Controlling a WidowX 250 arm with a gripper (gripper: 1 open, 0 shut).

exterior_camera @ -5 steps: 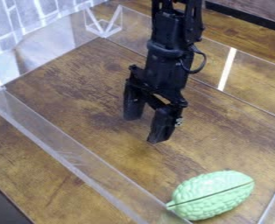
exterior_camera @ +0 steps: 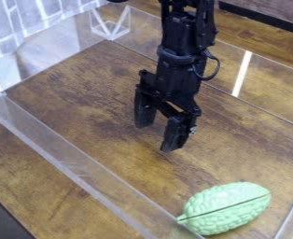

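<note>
My black gripper (exterior_camera: 160,126) hangs over the middle of the wooden surface, its two fingers spread open and pointing down, with nothing visible between them. A pale green, bumpy oval object (exterior_camera: 224,205), like a bitter melon with a dark line along it, lies at the lower right, apart from the gripper.
Clear plastic walls (exterior_camera: 75,159) border the wooden work area (exterior_camera: 62,89) at the left, back and right. White crumpled or ribbed material (exterior_camera: 24,23) lies beyond the upper left. The wood left of and below the gripper is clear.
</note>
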